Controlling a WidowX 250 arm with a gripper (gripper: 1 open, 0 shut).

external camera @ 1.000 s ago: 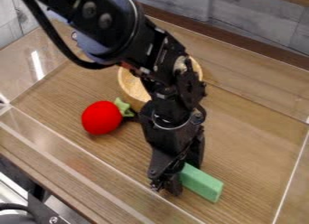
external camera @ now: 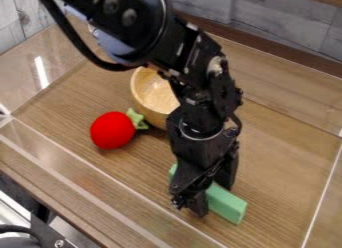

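My gripper (external camera: 199, 183) points down at the front of the wooden table, low over a green block (external camera: 223, 205) that lies under it and sticks out to the lower right. The fingertips are dark against the block, and whether they are shut on it cannot be told. Left of the arm sits a red tomato-like object (external camera: 112, 133) with a small green top. Behind the arm is a light wooden bowl (external camera: 150, 88), partly hidden.
The wooden table (external camera: 281, 142) is clear on the right and at the far left. A grey tiled wall (external camera: 267, 32) runs along the back.
The gripper and arm have shifted very slightly over the green block; the bowl and red object stay where they were.
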